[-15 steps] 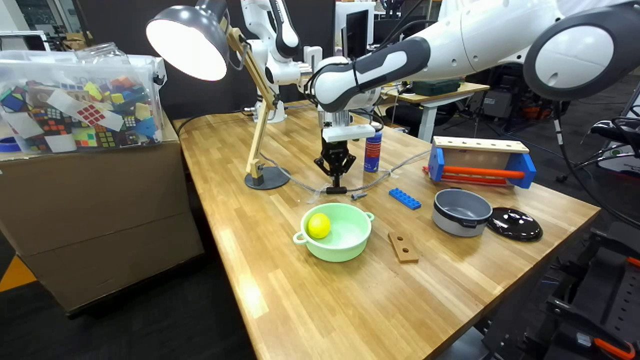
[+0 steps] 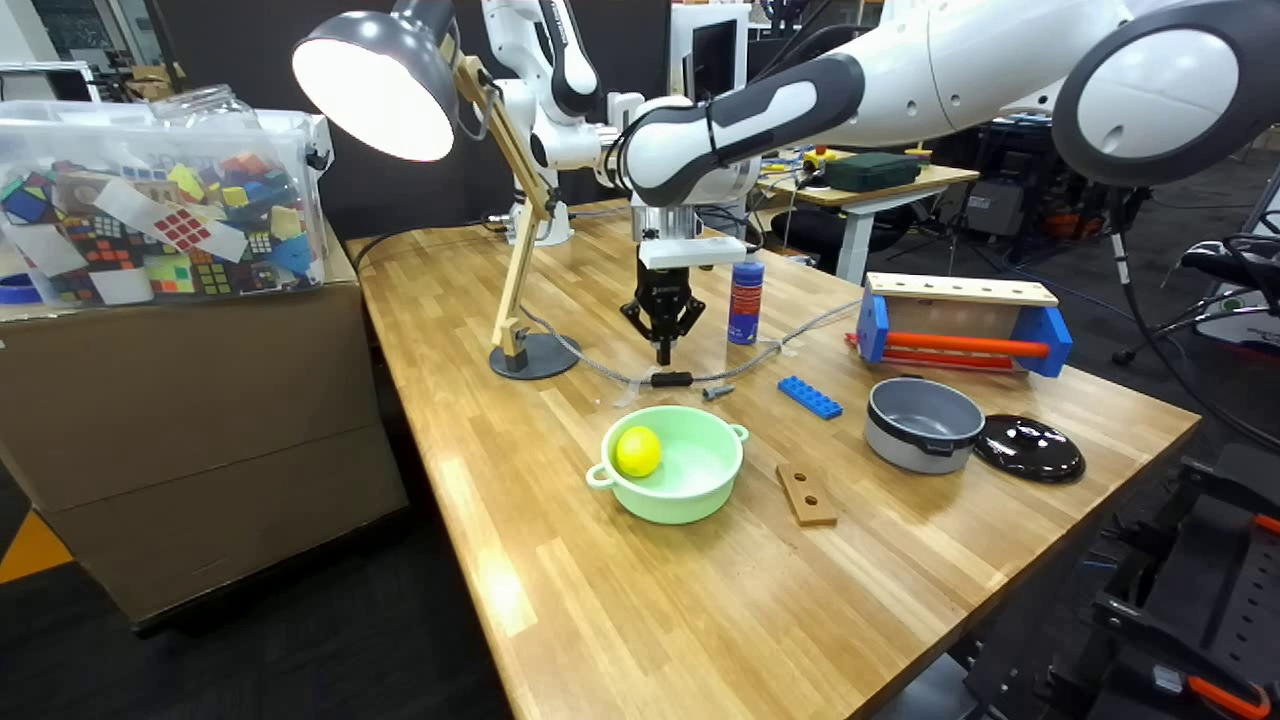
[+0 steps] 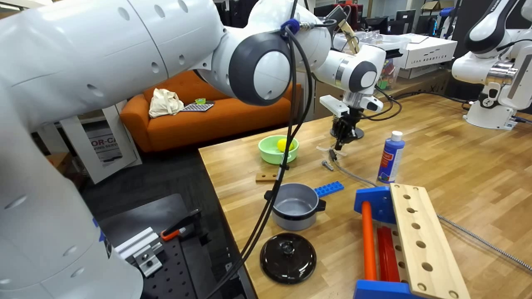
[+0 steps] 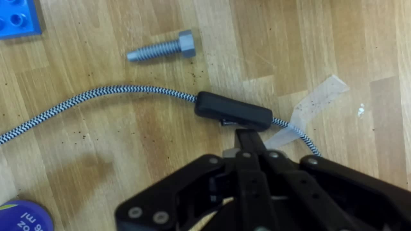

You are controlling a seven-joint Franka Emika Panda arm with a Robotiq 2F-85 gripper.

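Above the lamp cable's black inline switch [image 4: 233, 111] hangs my gripper, shut, with nothing showing between its fingers. In the wrist view the fingertips overlap the lower edge of the switch; exterior view 1 shows the gripper [image 2: 663, 355] slightly above and behind the switch [image 2: 672, 379]. A grey bolt [image 4: 161, 49] lies beside the cable [image 4: 96, 92]. The black desk lamp [image 2: 390, 84], with a wooden arm, is lit and stands to the left of the gripper in that exterior view.
Nearby are a green bowl [image 2: 699, 462] with a yellow ball [image 2: 637, 451], a blue brick [image 2: 810, 397] and a blue bottle [image 2: 745, 302]. A grey pot [image 3: 295, 207], black lid [image 3: 287, 257] and wooden toy bench [image 3: 424, 239] stand farther off. The table's front is clear.
In exterior view 1 my gripper has risen a little and shifted slightly left, away from the switch. The switch and the other table objects look unmoved; the lamp is lit in both frames.
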